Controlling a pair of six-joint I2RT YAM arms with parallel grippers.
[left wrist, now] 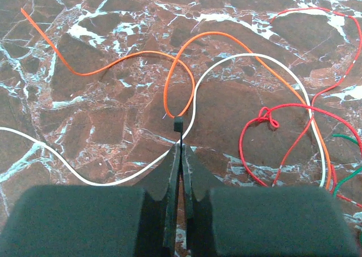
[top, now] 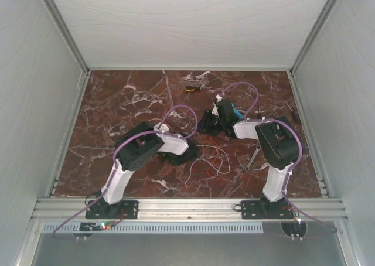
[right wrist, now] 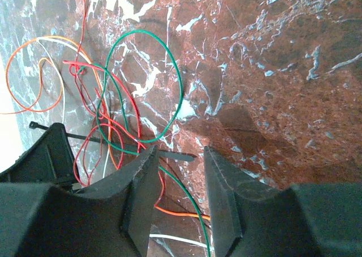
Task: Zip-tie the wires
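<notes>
My left gripper is shut on a thin black zip tie, whose small square head (left wrist: 179, 124) pokes out past the fingertips. In the right wrist view the zip tie's strap (right wrist: 178, 155) stretches from the left gripper's dark fingers (right wrist: 54, 149) across to my right gripper. That gripper stands open, the strap's tail showing between its fingertips; whether it touches them I cannot tell. Loose on the table lie a white wire (left wrist: 266, 56), an orange wire (left wrist: 218, 33), a red wire (left wrist: 339, 87) and a green wire (right wrist: 180, 78), crossing in a tangle.
A wrench rests on the table right of the wires. A black and yellow tool (top: 192, 88) lies toward the back, and a blue object (top: 237, 112) is partly hidden behind the right gripper. The back left of the table is clear.
</notes>
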